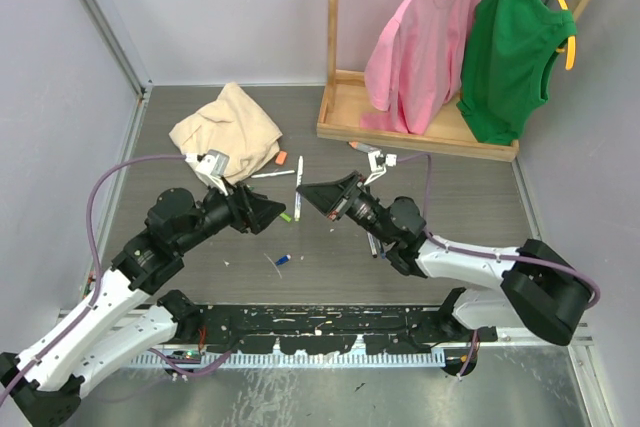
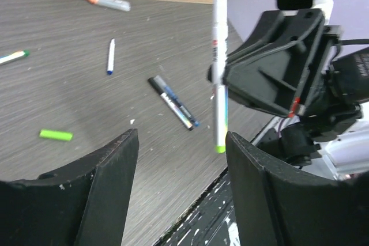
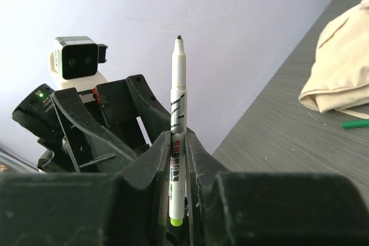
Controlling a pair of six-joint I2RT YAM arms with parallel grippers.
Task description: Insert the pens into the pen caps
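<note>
My right gripper is shut on the middle of a white pen (image 3: 178,105), which stands upright with its dark tip uppermost and a lime end below. In the left wrist view that same pen (image 2: 219,56) is beyond my left fingers, to the right. My left gripper is open, its fingers apart with nothing between them. From above, the left gripper (image 1: 282,209) points at the right gripper (image 1: 304,190), close to it. A lime cap (image 1: 287,217) lies on the table, and a blue cap (image 1: 283,260) lies nearer the front.
A beige cloth (image 1: 226,135) lies at the back left, near an orange block (image 1: 281,158) and a white pen (image 1: 273,174). Dark pens (image 2: 173,103) and a small blue-tipped pen (image 2: 110,57) lie on the table. A wooden clothes rack (image 1: 420,137) stands behind.
</note>
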